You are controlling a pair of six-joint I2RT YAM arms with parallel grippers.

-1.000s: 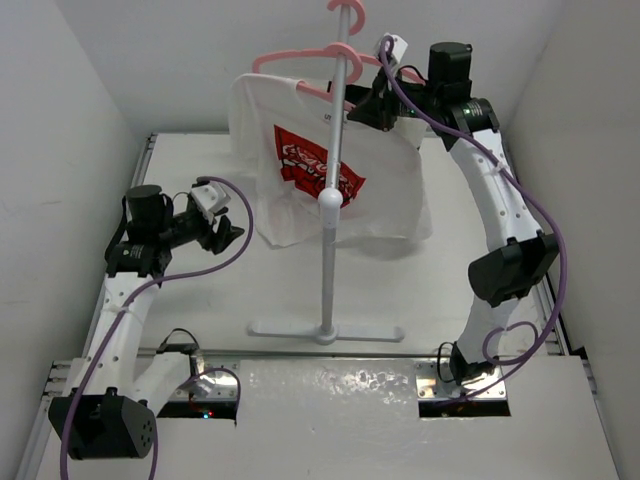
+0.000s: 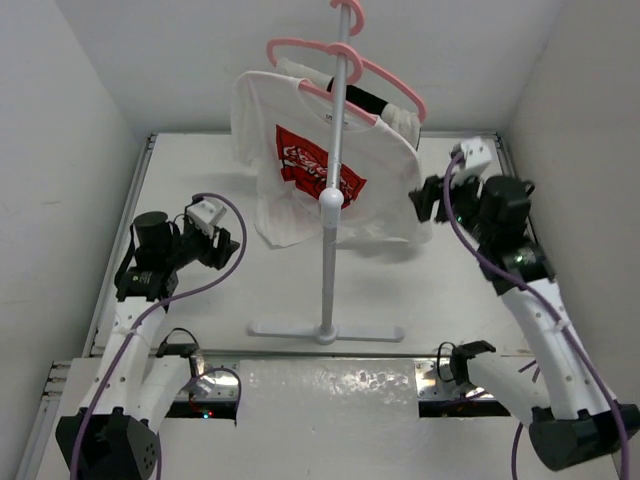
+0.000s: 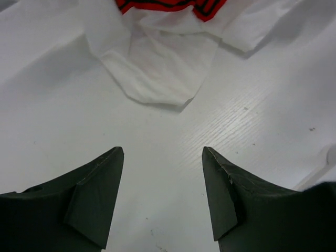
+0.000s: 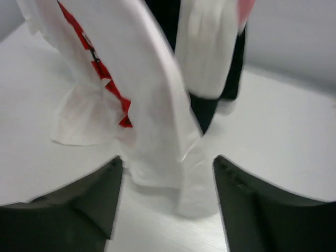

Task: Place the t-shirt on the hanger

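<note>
The white t-shirt (image 2: 260, 150) with a red printed patch hangs on a pink hanger (image 2: 310, 88) on the rack, draped behind the pole. Its hem (image 3: 152, 79) shows in the left wrist view. My left gripper (image 2: 218, 250) stands open to the left of the shirt, lower down, nothing between its fingers. My right gripper (image 2: 428, 200) is open at the shirt's right side, apart from the pole, blurred by motion. In the right wrist view the shirt's side (image 4: 152, 105) hangs beyond its open fingers.
Another pink hanger (image 2: 400, 82) holds white and black garments behind the shirt. The grey pole (image 2: 329, 270) stands on a wide base (image 2: 280, 330) in mid-table. The white table is clear left and right of it.
My right gripper has moved down and right, away from the shirt's collar area and the hanger. My left gripper has moved slightly down. The shirt's right side hangs a little differently.
</note>
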